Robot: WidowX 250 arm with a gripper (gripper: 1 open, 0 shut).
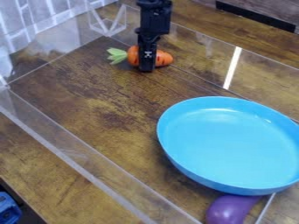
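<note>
My black gripper (147, 54) reaches down from the top of the view onto an orange toy carrot (162, 59) with pale green leaves, lying on the wooden surface at the back. The gripper is shut on the carrot's middle. A large light blue plate (228, 144) rests at the right front, well apart from the carrot.
A purple eggplant (232, 208) lies at the front right, below the plate. Clear plastic walls edge the work area, and a blue object (6, 210) sits at the lower left corner. The middle and left of the wooden surface are bare.
</note>
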